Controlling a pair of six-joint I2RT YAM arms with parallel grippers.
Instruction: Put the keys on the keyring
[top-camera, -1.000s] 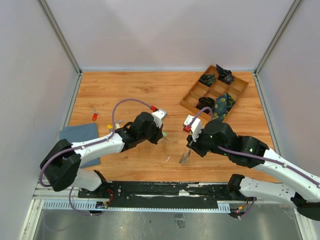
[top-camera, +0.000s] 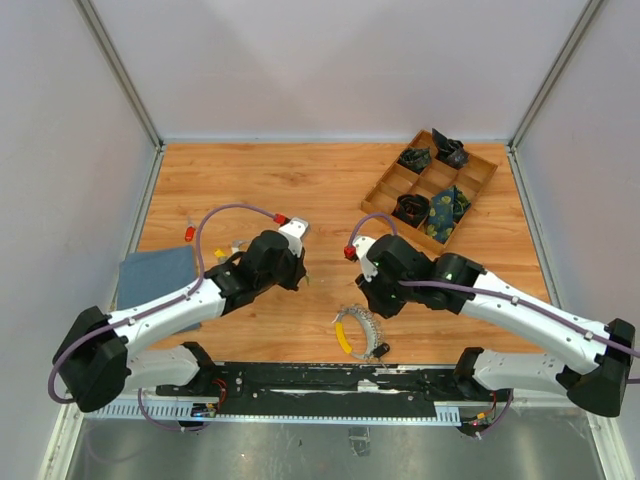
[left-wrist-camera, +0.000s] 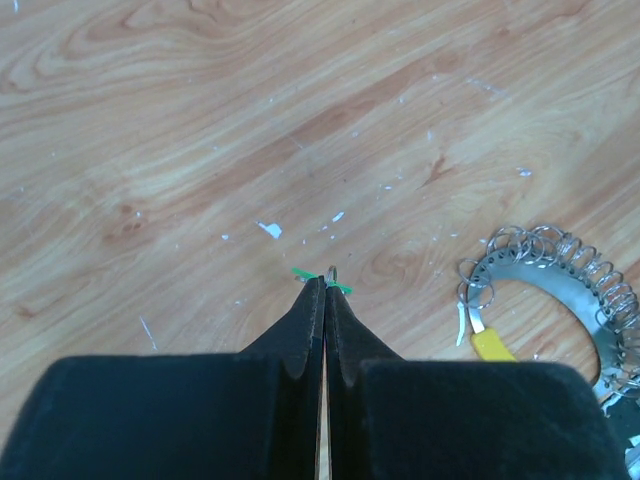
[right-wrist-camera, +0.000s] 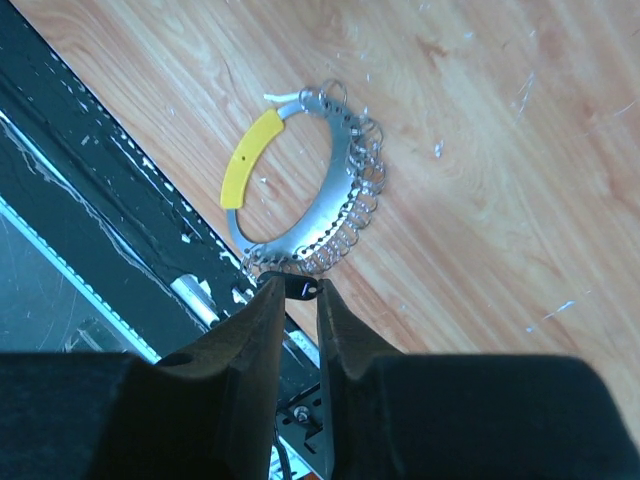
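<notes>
The keyring (right-wrist-camera: 318, 208), a curved metal plate with many small wire rings, a yellow grip (right-wrist-camera: 250, 160) and a black end tab (right-wrist-camera: 296, 286), lies flat on the table near its front edge. Above it hangs my right gripper, its fingers parted. The black tab shows in the gap, beneath the fingertips. My left gripper is shut on a small thin key with a green part (left-wrist-camera: 341, 288), held over bare table to the left of the keyring. Most of this key is hidden behind the fingertips.
A divided wooden box (top-camera: 478, 178) with dark bundles stands at the back right. A grey-blue pad (top-camera: 158, 275), a red item (top-camera: 190, 233) and small yellow pieces (top-camera: 220, 256) lie at the left. The back middle of the table is clear.
The keyring, held up in my right gripper a second ago, now lies on the table. That gripper has moved left. My left gripper has shifted left with the green-marked key.
</notes>
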